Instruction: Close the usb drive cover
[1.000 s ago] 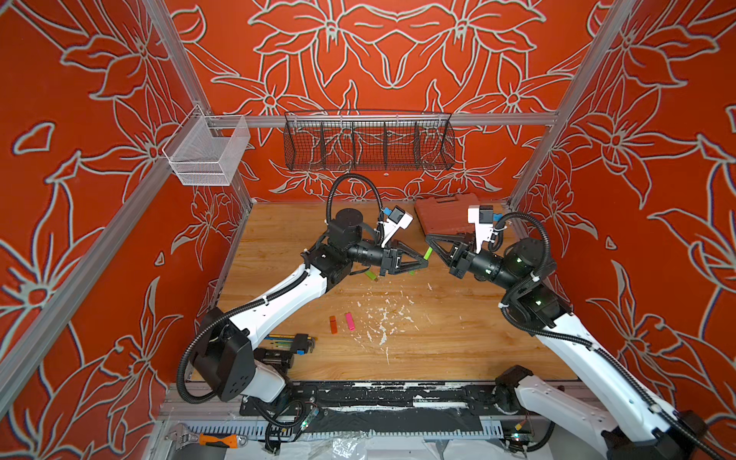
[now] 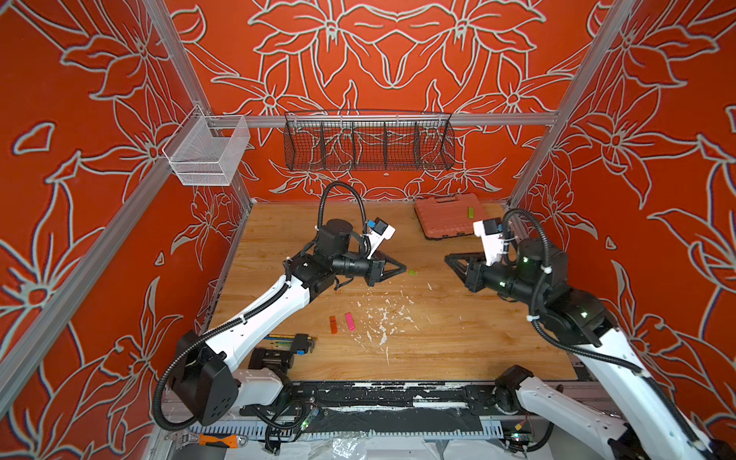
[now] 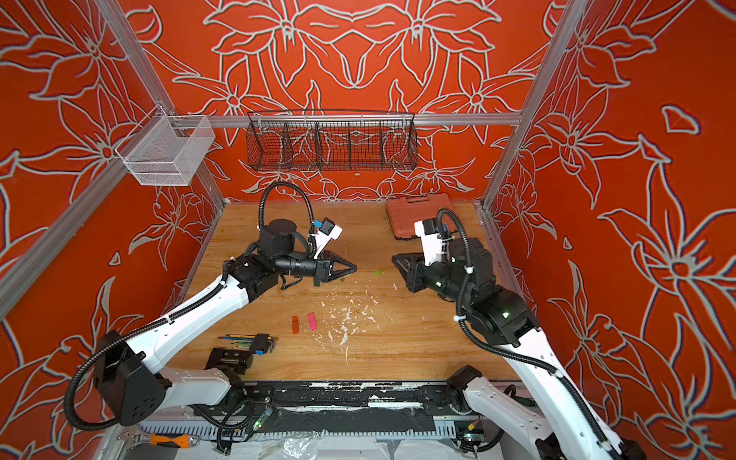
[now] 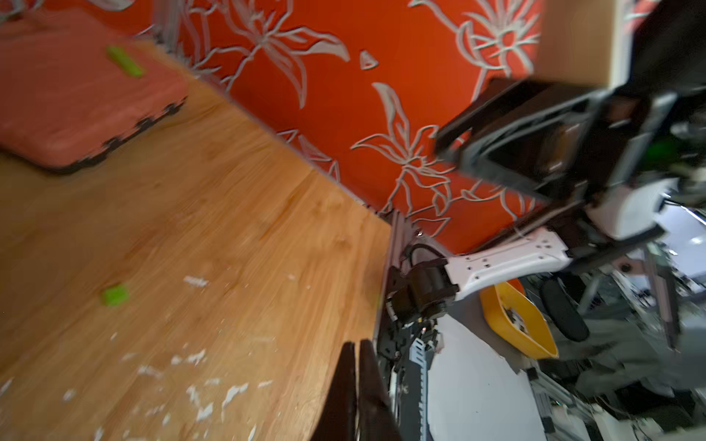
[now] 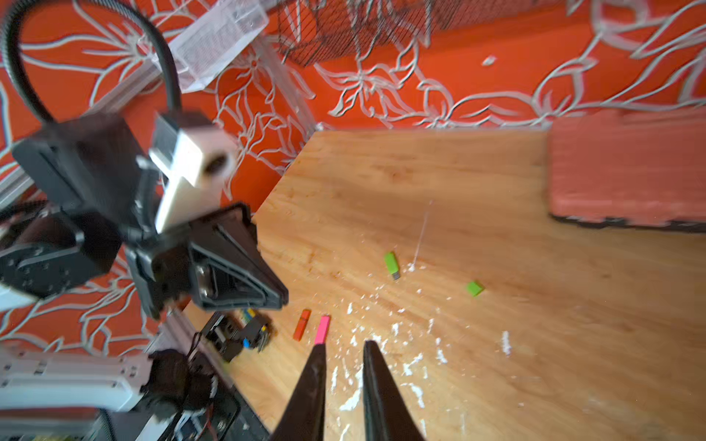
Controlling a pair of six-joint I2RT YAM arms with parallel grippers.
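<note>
A green USB piece lies on the red case. Another green piece and a small green cap are on the wooden table. My left gripper is shut, nothing between its fingers, raised left of center over the table. My right gripper is raised to its right, fingers slightly apart with nothing between them.
Orange and pink pieces lie left of the scuffed middle. Tools sit at the front left. The wire basket hangs on the back wall. The table's right half is largely clear.
The green piece held between the grippers a second ago now lies on the case. Both grippers have drawn apart, the left down-left, the right rightward.
</note>
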